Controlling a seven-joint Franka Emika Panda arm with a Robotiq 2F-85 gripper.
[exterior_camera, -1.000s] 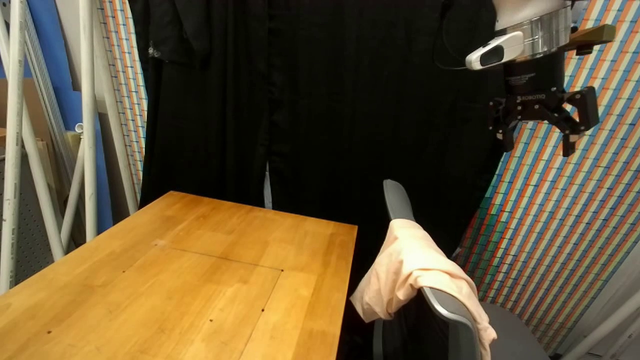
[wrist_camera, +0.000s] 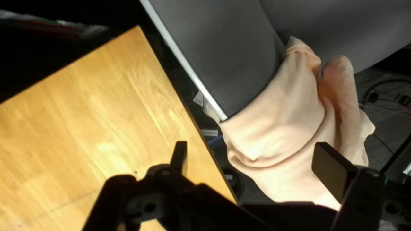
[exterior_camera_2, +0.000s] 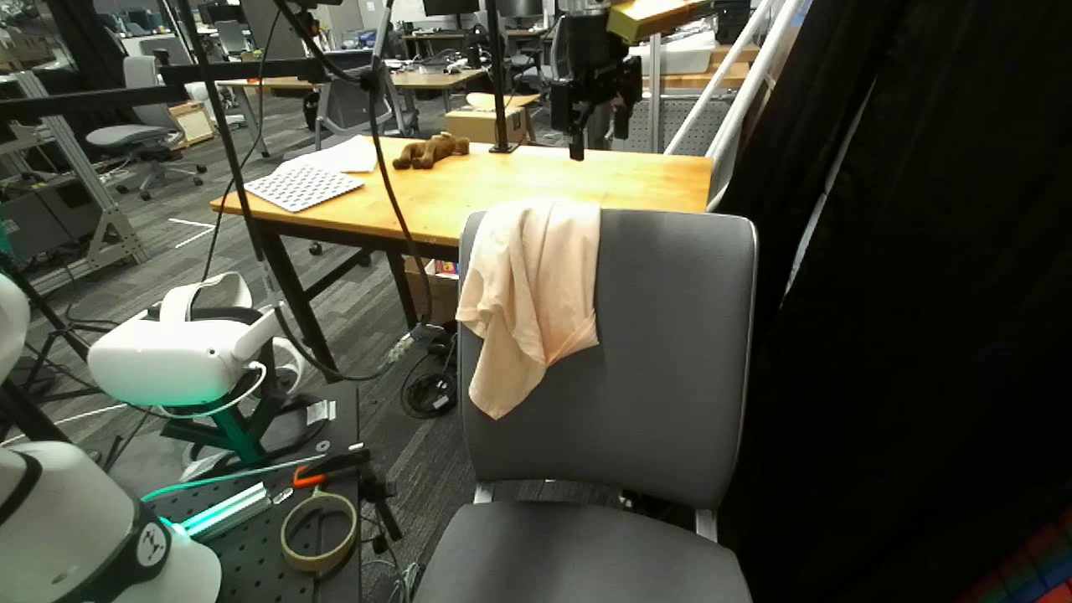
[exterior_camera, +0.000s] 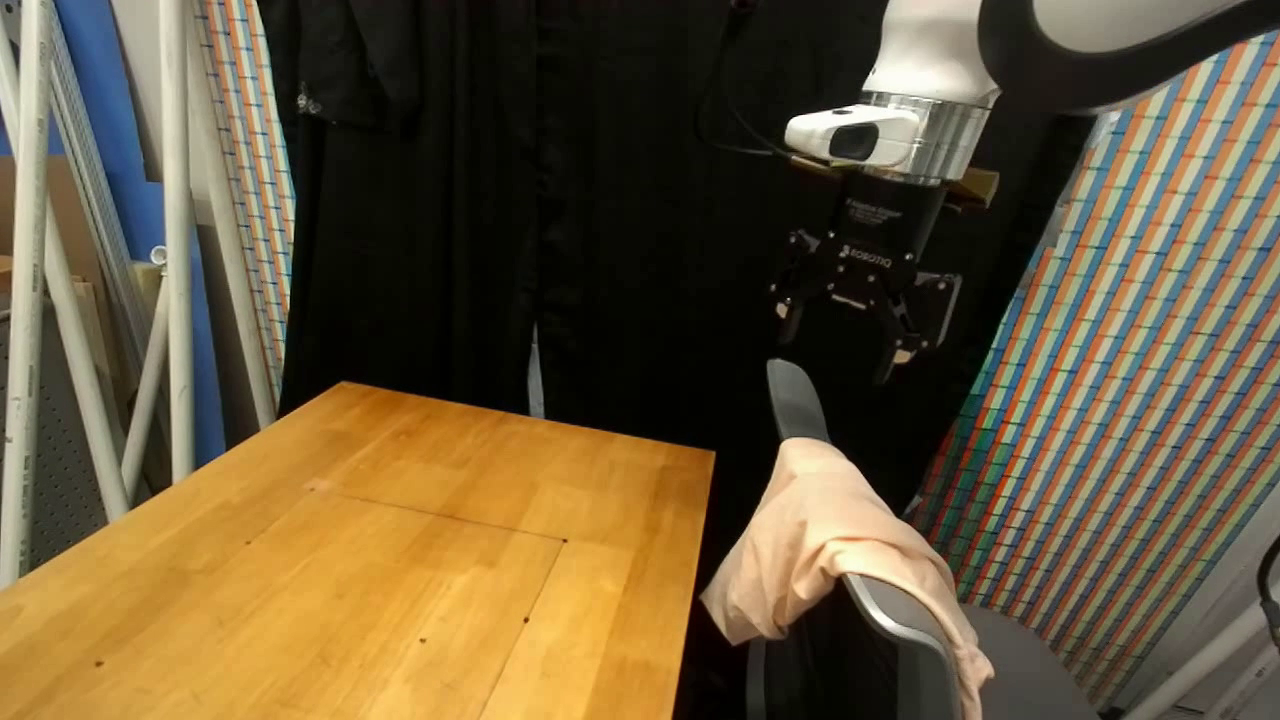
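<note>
A peach cloth (exterior_camera: 816,534) hangs folded over the top of the grey chair's backrest (exterior_camera_2: 668,352), draping down both sides. In exterior view 2 the cloth (exterior_camera_2: 533,291) covers the left part of the backrest. My gripper (exterior_camera: 846,342) is in the air above the chair, fingers pointing down, open and empty. From the wrist, the cloth (wrist_camera: 277,134) lies below and between the spread fingertips, clear of them, its lower part hidden behind the gripper body.
A wooden table (exterior_camera: 480,528) stands beside the chair, its near part bare. On its far side lie a brown plush toy (exterior_camera_2: 432,151) and a white perforated sheet (exterior_camera_2: 301,186). A black curtain (exterior_camera: 540,216) hangs behind. A headset (exterior_camera_2: 171,352) sits on a stand.
The arm has swung left and lower, bringing my open gripper from the right side to above the chair. Cloth, chair and table look unmoved.
</note>
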